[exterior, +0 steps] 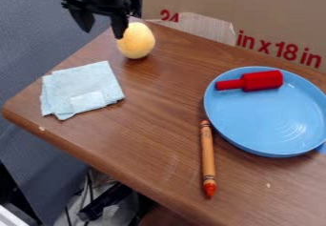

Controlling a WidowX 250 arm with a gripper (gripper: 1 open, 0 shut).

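My black gripper (99, 25) hangs at the top left, its two fingers apart and open, just above and left of a pale yellow egg-shaped object (135, 41) near the table's far left. A folded light blue cloth (80, 90) lies near the left edge. On the right, a blue plate (268, 125) holds a red cylindrical object with a narrow handle (261, 80). An orange crayon (208, 158) lies left of the plate.
The wooden table (147, 125) has free room in its middle. A cardboard box (249, 10) stands along the back. The table's left edge drops off to the floor.
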